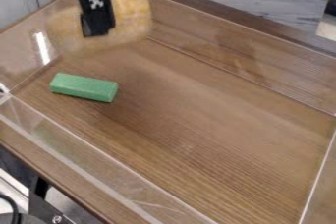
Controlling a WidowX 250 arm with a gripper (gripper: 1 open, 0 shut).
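My dark gripper [94, 17] is at the top left, blurred, with a translucent yellowish shape [121, 24] around its lower end; whether its fingers are open or shut is unclear. A green block [83, 87] lies on the wooden surface at the left, below and apart from the gripper.
The wooden tray floor [197, 140] is bare across the middle and right. A clear plastic wall runs along the left side, and pale edges bound the back and right. A grey wood-patterned surface [269, 2] lies beyond the back edge.
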